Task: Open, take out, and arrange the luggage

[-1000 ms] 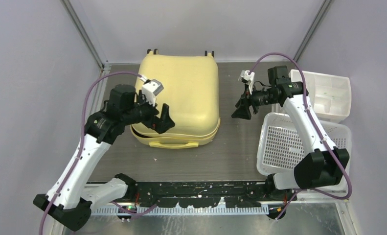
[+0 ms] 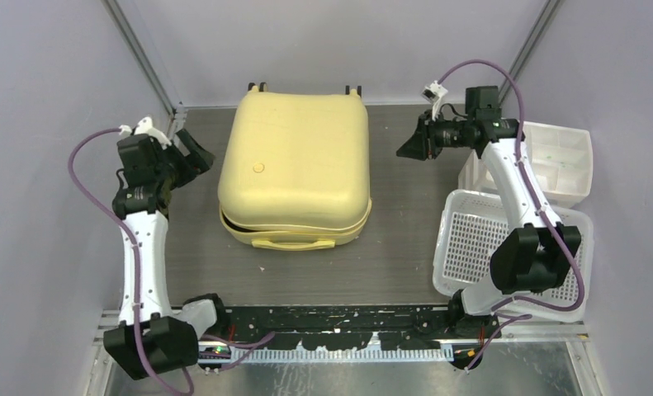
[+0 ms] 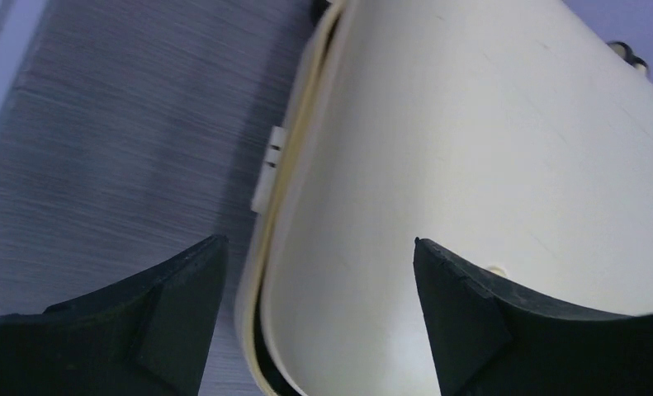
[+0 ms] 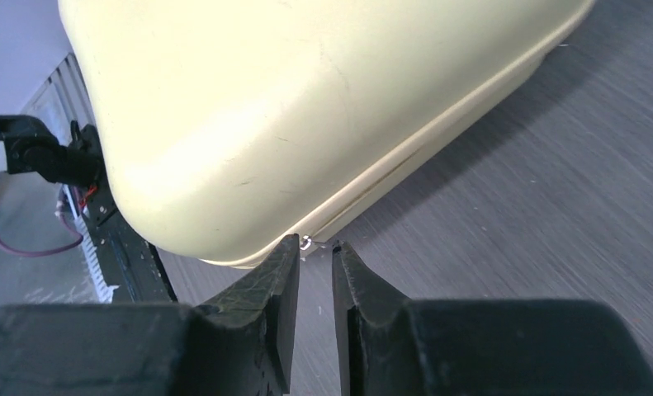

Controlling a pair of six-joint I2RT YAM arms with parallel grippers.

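A yellow hard-shell suitcase (image 2: pixel 294 161) lies flat mid-table, its lid resting slightly off the base at the front, where a dark gap and the handle (image 2: pixel 293 243) show. My left gripper (image 2: pixel 192 157) is open above the table at the case's left side; the left wrist view shows the lid's left edge (image 3: pixel 277 239) between and beyond its fingers. My right gripper (image 2: pixel 422 147) hangs right of the case, apart from it. Its fingertips (image 4: pixel 343 252) are close together in the right wrist view; whether anything is between them cannot be made out.
A white perforated basket (image 2: pixel 442 247) and a white compartment bin (image 2: pixel 574 153) stand on the right, partly under the right arm. Bare table shows in front of the case and on both sides. Walls close in at the back and sides.
My left gripper has swung from over the lid's front to beyond its left side, toward the back. My right gripper has moved toward the back. The suitcase has not moved.
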